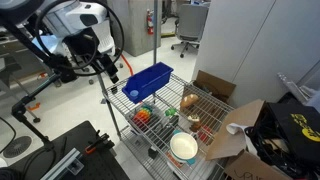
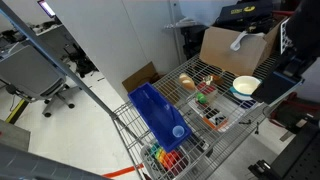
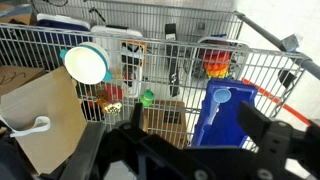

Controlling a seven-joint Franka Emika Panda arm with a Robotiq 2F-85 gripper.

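My gripper hangs high over a wire rack, its dark fingers point(image 3: 94, 145) spread wide at the lower edge of the wrist view. It appears open, and no object shows between the fingers. On the rack stands a blue bin point(image 1: 152, 80), with a small light-blue cup point(image 3: 222, 96) inside it. A cream bowl with a pale rim point(image 1: 184, 146) rests toward the other end, near a cardboard box point(image 1: 240, 118). Between bowl and bin lie a green item point(image 3: 147, 98) and a brown item point(image 2: 187, 82).
A container of colourful pieces point(image 3: 215, 63) sits beside the blue bin. A white spoon-like utensil point(image 3: 36, 127) lies on the cardboard box's flap. Upright posts point(image 2: 75, 75) border the rack. Bare wire mesh point(image 3: 185, 90) shows around the middle.
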